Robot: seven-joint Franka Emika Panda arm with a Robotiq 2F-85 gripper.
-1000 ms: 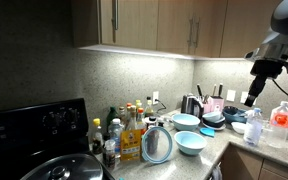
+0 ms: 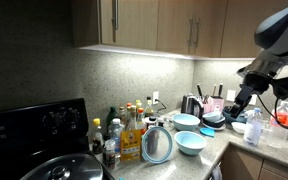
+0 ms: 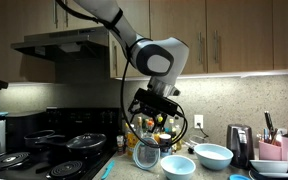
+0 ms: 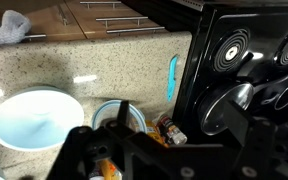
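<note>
My gripper is open above the counter, its dark fingers wide apart at the bottom of the wrist view and nothing visibly held. Between and beyond them lie a turquoise slim utensil (image 4: 172, 78) on the speckled counter, a round clear-centred lid or strainer (image 4: 108, 113) with a pale rim, and bottles partly hidden by the gripper. A pale blue bowl (image 4: 36, 118) is to the left. In exterior view 1 the gripper (image 2: 238, 104) hangs at the right, in front of the far counter.
Bottles (image 2: 131, 138) crowd the counter beside the stove (image 2: 39, 130). Two bowls, one front bowl (image 2: 190, 142) and one behind (image 2: 186, 122), stand right of the lid. A clear bottle (image 2: 252, 128) is at far right. Wooden cabinets (image 2: 149, 25) hang overhead. The counter's front strip is mostly bare.
In exterior view 1 the arm has shifted left and tilted, with the gripper now slightly further left. The bowls, bottles and lid stay in place.
</note>
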